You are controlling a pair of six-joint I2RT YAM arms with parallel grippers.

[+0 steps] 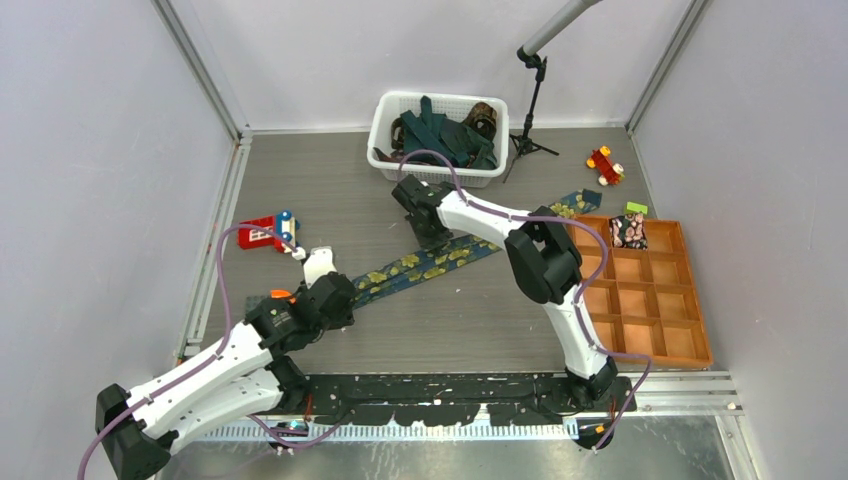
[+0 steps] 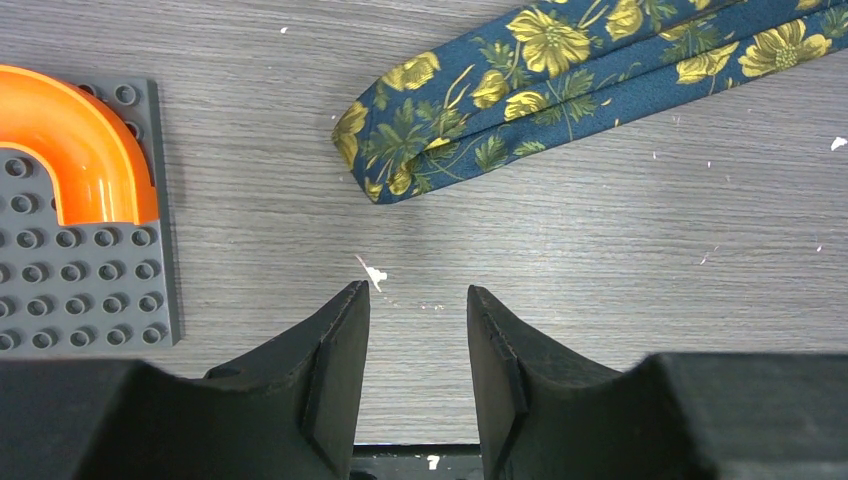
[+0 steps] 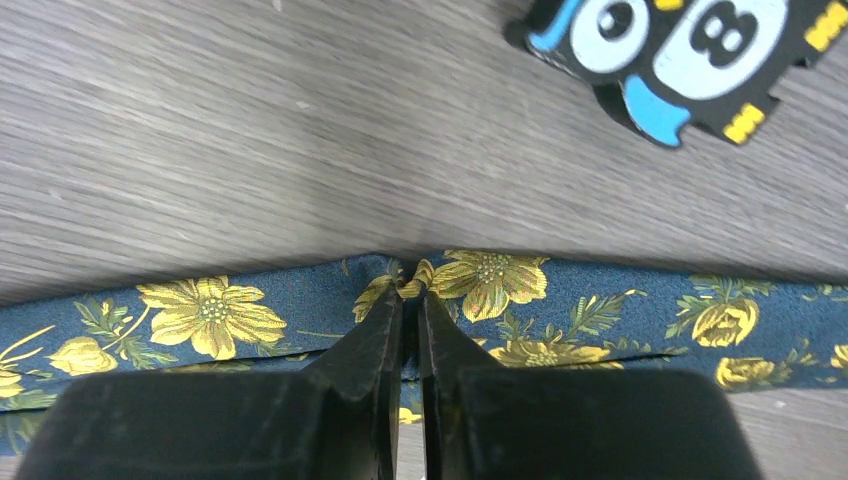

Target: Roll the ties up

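A blue tie with yellow flowers [image 1: 428,266] stretches diagonally over the grey floor, its two layers lying side by side, now close together. Its folded end [image 2: 400,150] shows in the left wrist view, beyond my left gripper, which is part open with only bare floor between its fingers. In the right wrist view my right gripper is shut on the tie, pinching up a small crease of cloth; the tie [image 3: 600,310] runs out flat to both sides. From above, the right gripper's tips are hidden under its arm.
A white basket [image 1: 440,174] with dark ties stands at the back. On the right is an orange compartment tray [image 1: 640,300] holding one rolled tie [image 1: 628,231]. A red toy [image 1: 258,232] and a grey studded plate with an orange curve [image 2: 90,260] lie left.
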